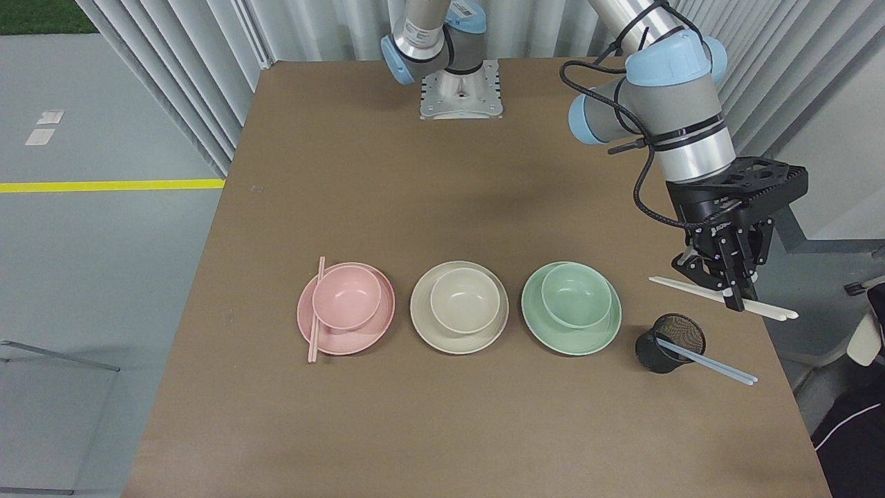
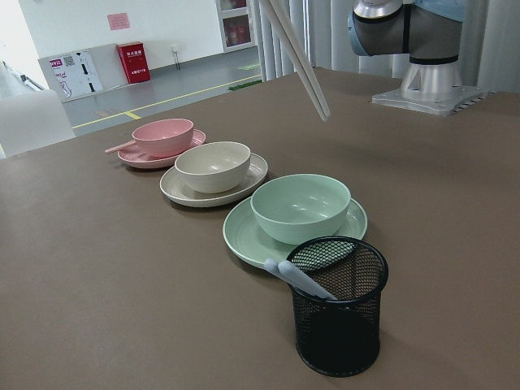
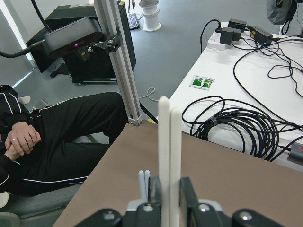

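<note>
My gripper (image 1: 730,286) is shut on a pair of white chopsticks (image 1: 768,310) near the table's right edge; they stand up in the middle of the wrist view (image 3: 169,142). Pink (image 1: 346,296), cream (image 1: 465,300) and green (image 1: 576,294) bowls sit on matching plates, with pink chopsticks (image 1: 315,348) on the pink plate's left side. A black mesh cup (image 1: 651,355), holding pale blue chopsticks (image 1: 722,368), stands right of the green plate.
My own arm (image 1: 460,95) is mounted at the back. The table's back half is clear apart from the arm's base. A seated person (image 3: 85,123) and a white table with cables (image 3: 199,80) are beyond the edge.
</note>
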